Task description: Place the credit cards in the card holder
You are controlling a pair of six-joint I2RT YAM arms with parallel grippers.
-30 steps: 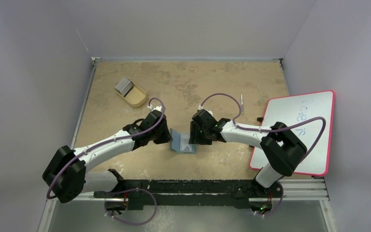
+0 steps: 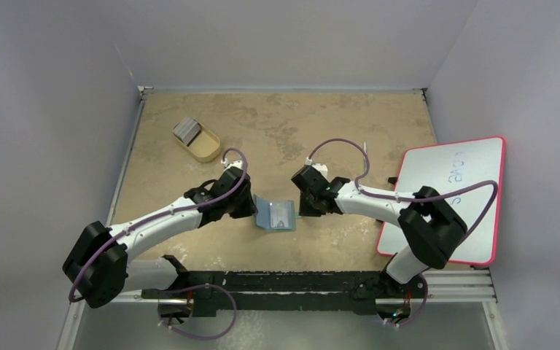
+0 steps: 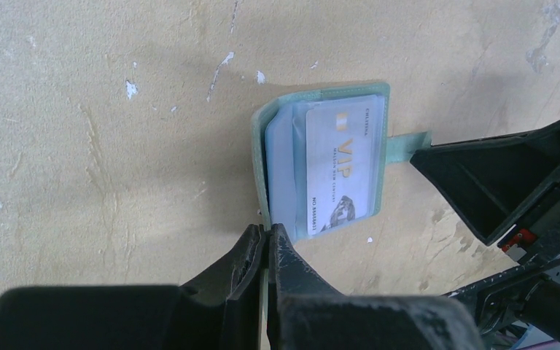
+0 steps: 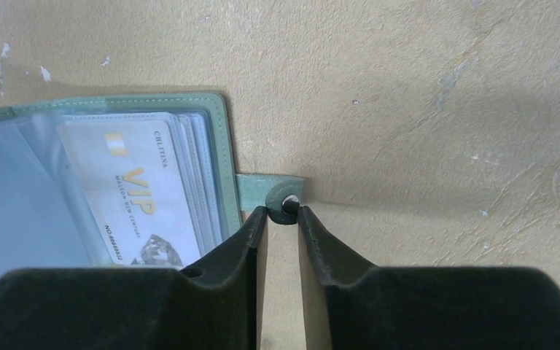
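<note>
The open teal card holder [image 2: 275,214] lies between my grippers, a stack of VIP cards [image 3: 339,160] in its clear sleeve. My left gripper is shut at the holder's raised left edge, apparently on that thin edge. My right gripper has its fingertips close together at the holder's strap tab [image 4: 255,191], around the snap end; whether it grips the tab is unclear.
A tan tray [image 2: 206,146] with a grey block [image 2: 187,130] sits at the back left. A whiteboard [image 2: 452,168] lies at the right. The back middle of the table is clear.
My right gripper has moved right, away from over the cards to the tab. The left gripper and holder have shifted very slightly left.
</note>
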